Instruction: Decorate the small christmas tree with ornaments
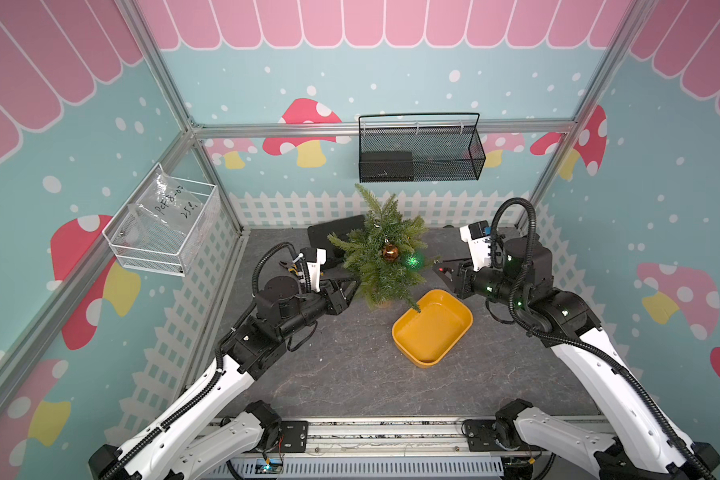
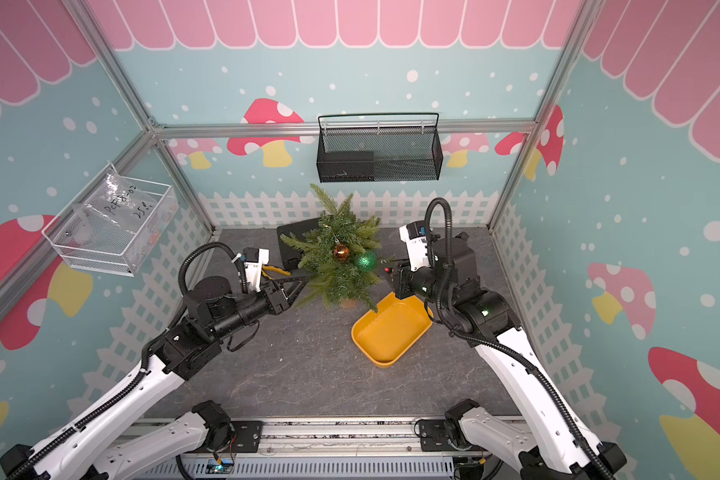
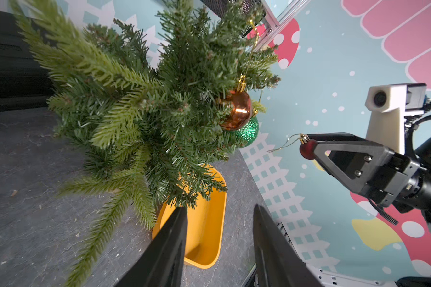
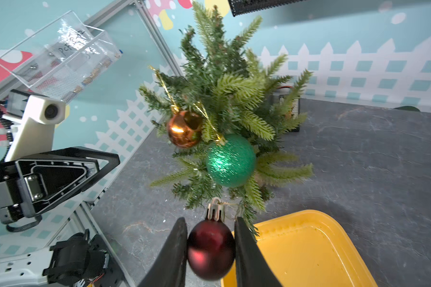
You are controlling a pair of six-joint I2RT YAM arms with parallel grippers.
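The small tree [image 1: 380,232] stands mid-table, bearing a copper ball [image 4: 184,129] and a green glitter ball [image 4: 231,161]. At its right side, my right gripper is shut on a dark red ball [image 3: 309,148], whose hanging loop dangles free. My left gripper is at the tree's left side, fingers parted with nothing between them.
A yellow tray [image 1: 432,328] lies in front of the tree, slightly right. Behind it are a black object [image 1: 324,236] on the table and a black wire basket [image 2: 380,164] on the wall. Bare table surrounds the tray.
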